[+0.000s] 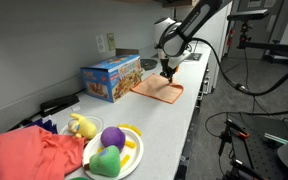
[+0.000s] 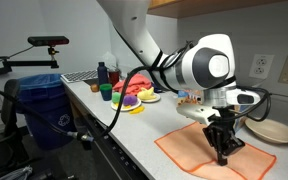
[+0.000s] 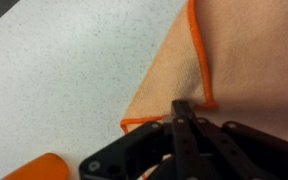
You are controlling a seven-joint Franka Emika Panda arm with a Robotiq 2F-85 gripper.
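An orange cloth (image 2: 189, 150) with a brighter orange border is spread on the white counter. My gripper (image 2: 222, 160) points down at it and is low over its surface. In the wrist view, the cloth (image 3: 169, 75) has its bordered edge bent near the dark fingertips (image 3: 181, 108), which are shut together. Whether a thin bit of the edge lies between them cannot be made out. From the far end of the counter in exterior view 1, the same gripper (image 1: 169, 79) is over the back part of the cloth (image 1: 162, 92).
A blue box (image 1: 111, 79) stands left of the cloth. Nearer, a plate (image 1: 112, 150) carries toy produce, beside a red cloth (image 1: 32, 155). A shallow bowl (image 2: 271, 131) sits behind the arm. Bare counter (image 1: 179, 120) lies in front of the cloth.
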